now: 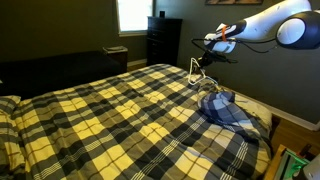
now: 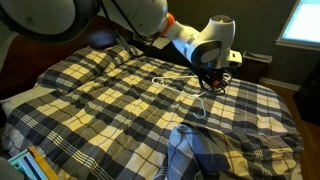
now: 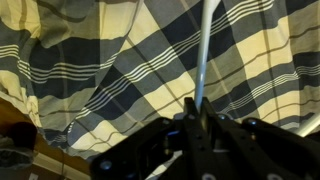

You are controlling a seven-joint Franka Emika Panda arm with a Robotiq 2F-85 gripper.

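A thin white frame, which looks like a clothes hanger (image 2: 181, 91), hangs over the plaid bedding. My gripper is shut on it; in the wrist view a pale rod runs up from between the fingertips. The exterior view 1 shows the gripper (image 1: 208, 57) at the far right part of the bed, with the white hanger (image 1: 194, 72) below and to its left. How far the hanger is from the cloth cannot be told. A bunched blue plaid cloth (image 2: 190, 150) lies on the bed, nearer the camera than the hanger in exterior view 2.
Plaid bedding (image 1: 110, 120) covers most of the bed and looks clear across its middle. A dark dresser (image 1: 164, 40) and a small cabinet (image 1: 117, 55) stand beyond. Pale cloth or a pale surface (image 1: 255, 108) lies near the arm's base.
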